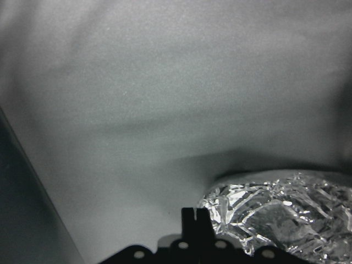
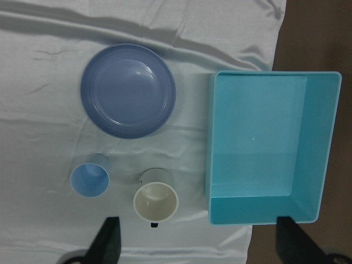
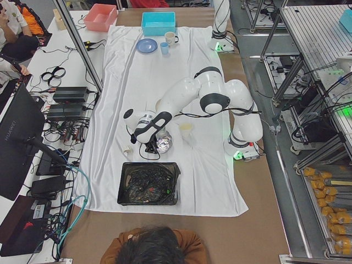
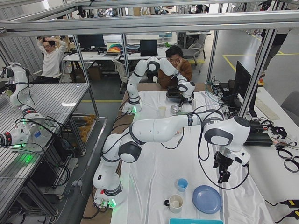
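My left gripper is lowered at the near edge of a crumpled silver foil-covered round object point(image 1: 280, 220) on the white cloth; its fingers look shut, touching or just over the foil, and whether anything is between them is unclear. The foil point(image 3: 164, 144) sits behind a black tray lined with a black plastic bag, with small scraps in it. My right gripper stands open above the far end, over a blue plate point(image 2: 127, 91), a light blue cup point(image 2: 89, 179), a white mug point(image 2: 155, 201) and a turquoise bin point(image 2: 258, 137).
A pale yellow cup point(image 3: 186, 129) stands right of the foil, and a small pale item point(image 3: 127, 150) lies left of it. Cables and electronics crowd the side table. The middle of the cloth beyond the arm is fairly clear.
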